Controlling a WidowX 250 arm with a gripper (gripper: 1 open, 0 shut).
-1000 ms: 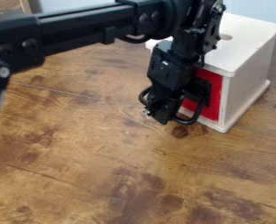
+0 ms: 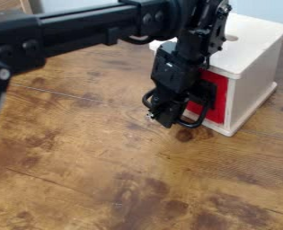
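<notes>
My black gripper [image 2: 168, 115] hangs low over the wooden floor at the front of a white box [image 2: 245, 49] with a red front panel [image 2: 220, 94]. The gripper's lower end is beside the box's left front, with cables looping around it. Its fingertips are dark and partly hidden, so I cannot tell how they stand or whether anything is between them.
The wooden surface [image 2: 84, 162] is clear to the left and in front. The box fills the back right. The black arm reaches across the top of the view from the left.
</notes>
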